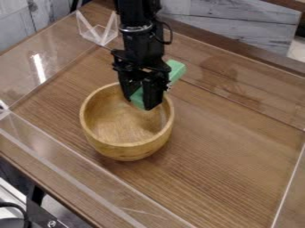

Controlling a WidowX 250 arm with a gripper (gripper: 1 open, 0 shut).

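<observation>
The black robot arm comes down from the top centre, its gripper [141, 82] over the back rim of a wooden bowl [125, 134]. The gripper is shut on a green object [159, 91], whose upper part shows pale green to the right of the fingers. The object's lower part hangs at the bowl's inside edge, partly hidden by the gripper.
The wooden table [226, 160] is clear to the right and in front. A clear plastic piece lies at the left edge, black cables at the lower left corner. A marble-patterned strip runs along the back.
</observation>
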